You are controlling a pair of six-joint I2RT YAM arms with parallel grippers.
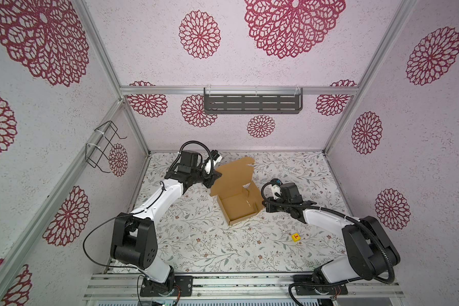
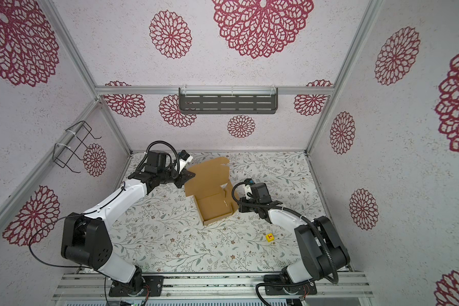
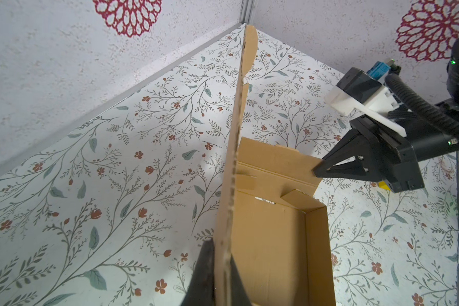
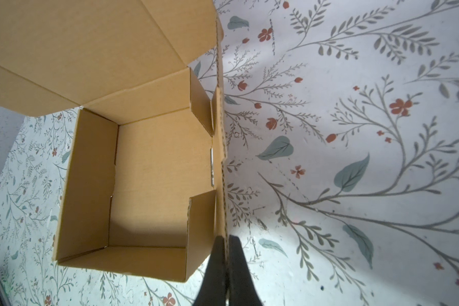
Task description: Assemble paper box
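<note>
A brown cardboard box [image 1: 238, 205] rests open on the table, its large lid panel [image 1: 234, 176] raised at the back. My left gripper is shut on the left edge of that lid panel, which runs upward through the left wrist view. At the box's right side, my right gripper is shut on the thin edge of the right side panel [image 4: 218, 168]. This panel stands nearly upright. Two small end flaps [image 4: 201, 224] turn inward beside it. The left wall [image 4: 86, 188] and front wall [image 4: 132, 260] are upright.
A small yellow block [image 1: 295, 237] lies on the table to the right of the box. Free flower-patterned table surrounds the box at the front and back. A grey shelf [image 1: 253, 103] hangs on the rear wall.
</note>
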